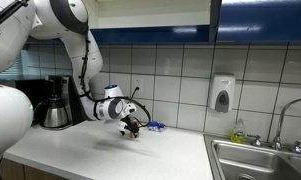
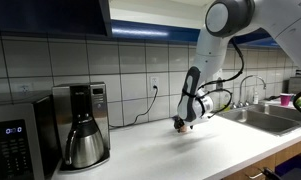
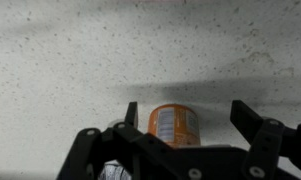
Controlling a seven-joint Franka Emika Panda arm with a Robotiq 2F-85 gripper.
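Observation:
An orange bottle-like object (image 3: 174,124) with a pale label shows in the wrist view between the two fingers. My gripper stands open around it, with a gap on either side; the right-hand gap looks wider. In exterior view 1 the gripper (image 1: 130,133) is low over the counter, and the orange object (image 1: 136,138) is barely visible beside it. Exterior view 2 shows the gripper (image 2: 180,124) near the counter at the back, with the object small and partly hidden there.
A blue item (image 1: 156,127) lies near the wall, right of the gripper. A coffee maker (image 2: 84,125) and a microwave (image 2: 20,135) stand at the left. The sink (image 1: 255,160) is at the right. The front of the counter (image 1: 100,160) is clear.

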